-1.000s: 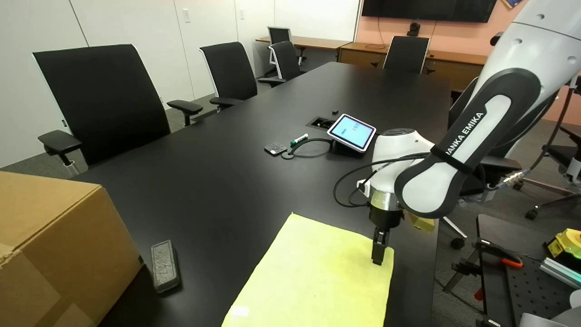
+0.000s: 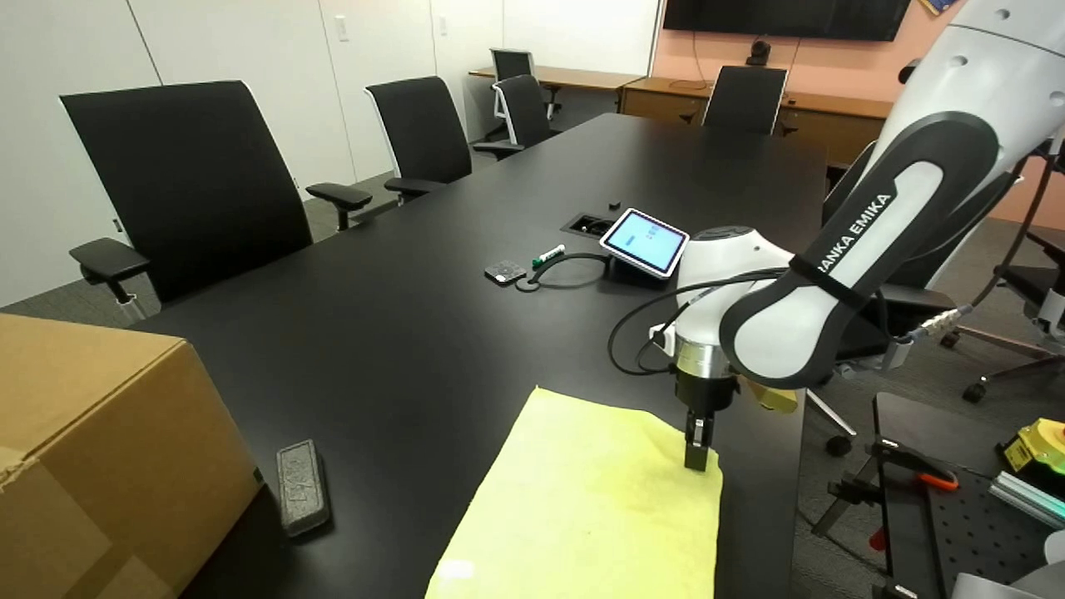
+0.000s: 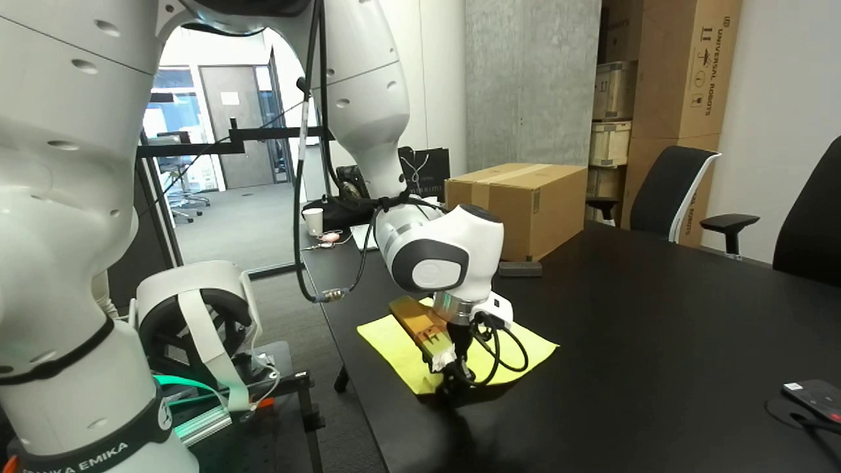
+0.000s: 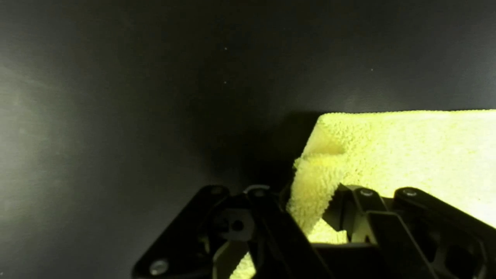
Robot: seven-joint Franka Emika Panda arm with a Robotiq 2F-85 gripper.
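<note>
A yellow cloth lies spread on the black table, mostly flat, its far edge rising in a fold near my gripper. In the wrist view a pinched fold of the yellow cloth stands up between my dark fingers, close to one corner. My gripper is shut on that fold, low over the table. From the second exterior view, the cloth shows around the gripper, partly hidden by the wrist and its cables.
A grey eraser-like block and a cardboard box stand left of the cloth. A tablet, a green marker and a small dark square object lie farther back. Between them and the cloth the table is clear.
My gripper has risen slightly. The cloth's far edge is now lifted and creased by it, and the cloth's near-left part has slid a little right.
</note>
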